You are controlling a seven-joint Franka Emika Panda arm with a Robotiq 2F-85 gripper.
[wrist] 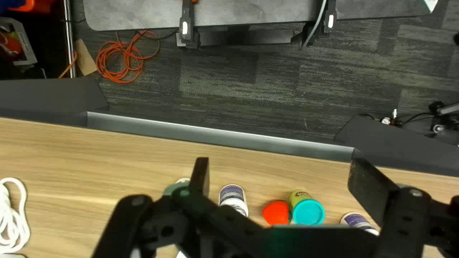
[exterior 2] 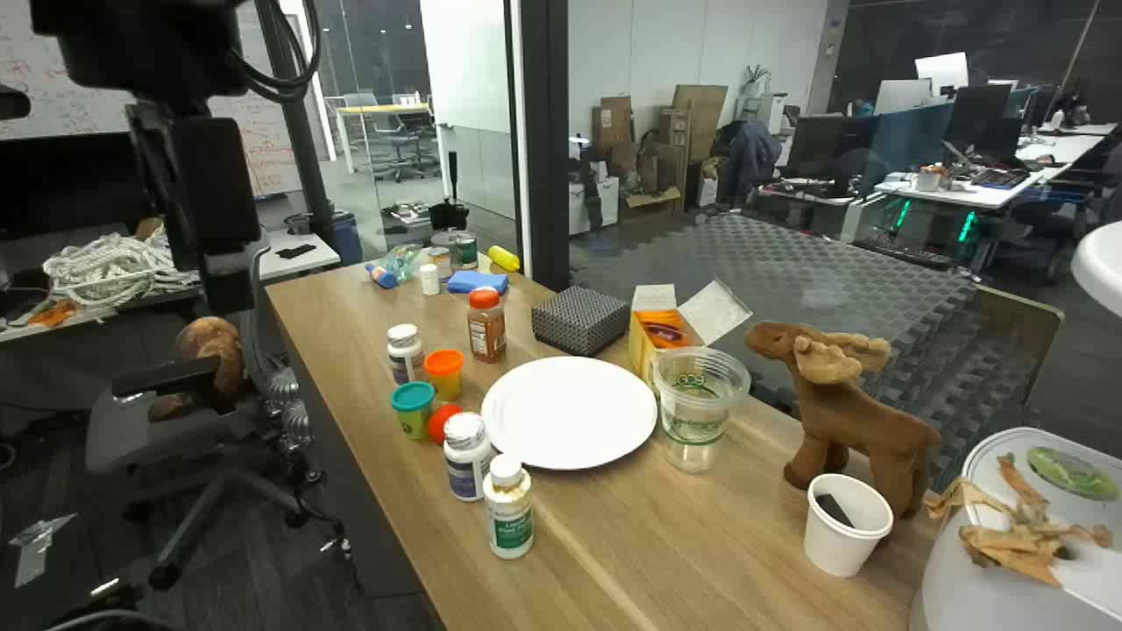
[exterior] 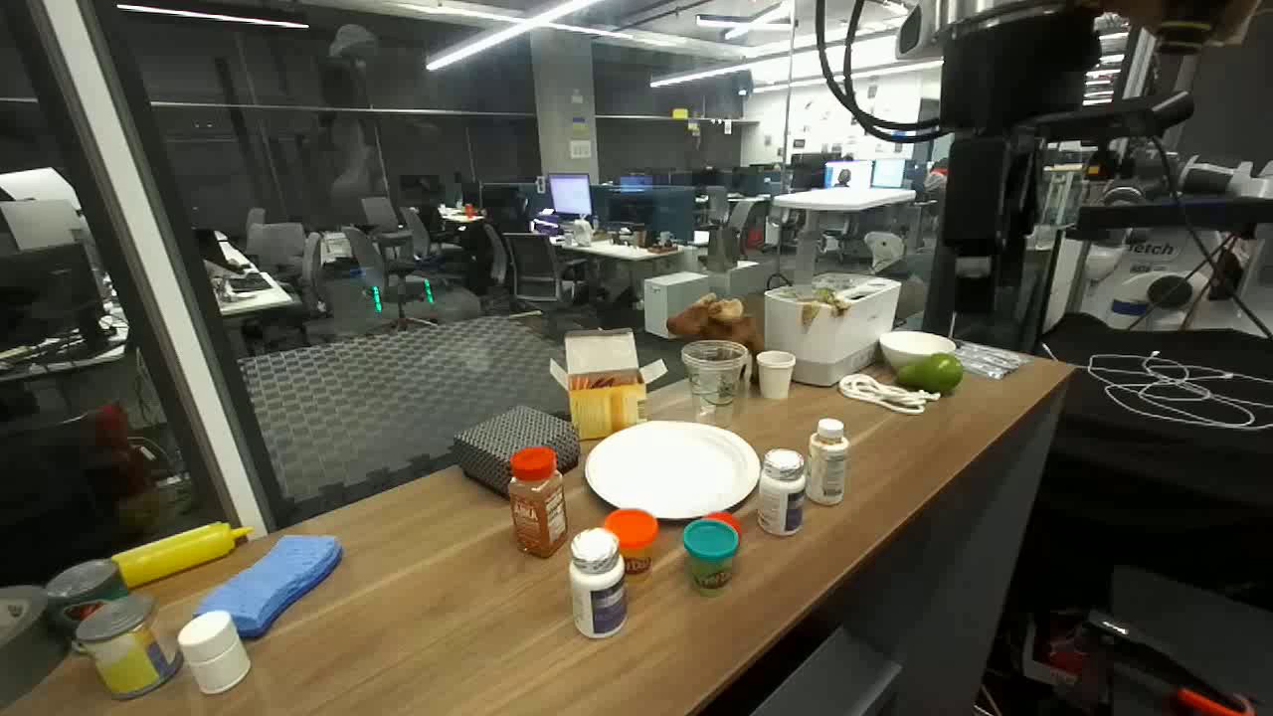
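My gripper is open high above the counter near its front edge, its two black fingers wide apart with nothing between them. In the wrist view, a teal-lidded tub [wrist: 308, 210], a red round object [wrist: 276, 212] and a white-capped bottle [wrist: 233, 197] lie below the gap, partly cut off by the gripper body. Several bottles and tubs stand around a bare white plate [exterior: 671, 469]: an orange-lidded tub [exterior: 633, 537], a red-capped spice jar [exterior: 538, 501], a white bottle [exterior: 782, 490] and another pill bottle [exterior: 598, 584].
Behind the plate are a black woven box [exterior 2: 581, 319], an open yellow carton [exterior: 608, 405], a clear cup [exterior 2: 695, 409] and a brown moose toy [exterior 2: 852, 412]. A blue cloth [exterior: 270, 583] lies at the far end. White cord [wrist: 12, 215] and limes [exterior: 934, 374] sit at the other end.
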